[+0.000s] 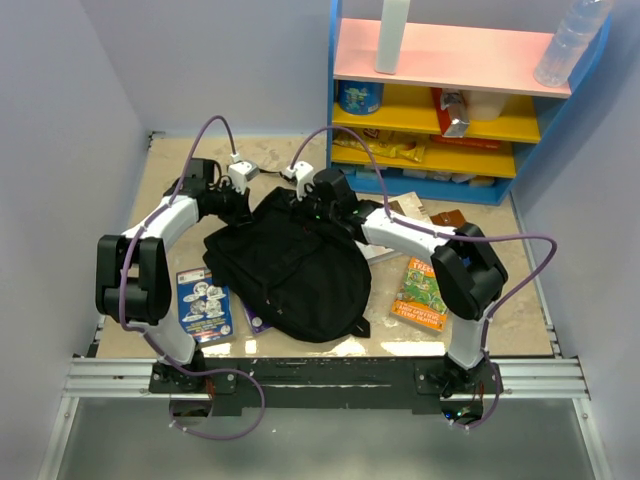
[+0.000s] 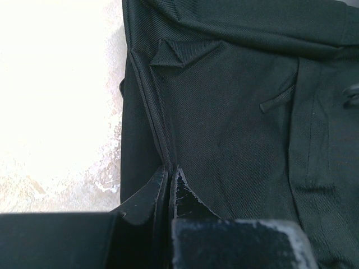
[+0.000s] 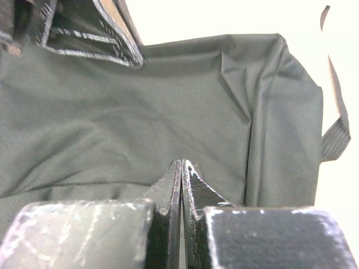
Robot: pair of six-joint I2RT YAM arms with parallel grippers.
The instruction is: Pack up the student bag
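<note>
The black bag [image 1: 290, 280] lies spread across the middle of the table. My left gripper [image 1: 243, 208] is shut on the bag's fabric at its upper left; in the left wrist view a long fold of cloth [image 2: 150, 106] runs down between the fingertips. My right gripper [image 1: 305, 205] is over the bag's upper part, shut with nothing visible between its fingertips. In the right wrist view the bag's top edge and corner [image 3: 286, 123] lie ahead of it, with a strap [image 3: 336, 134] beside the corner.
Books lie at left [image 1: 203, 305] and right [image 1: 420, 290], plus a flat light item [image 1: 385, 255] behind the right arm. A shelf unit [image 1: 450, 50] with packets, containers and bottles stands at the back right. Some table is clear at the upper left.
</note>
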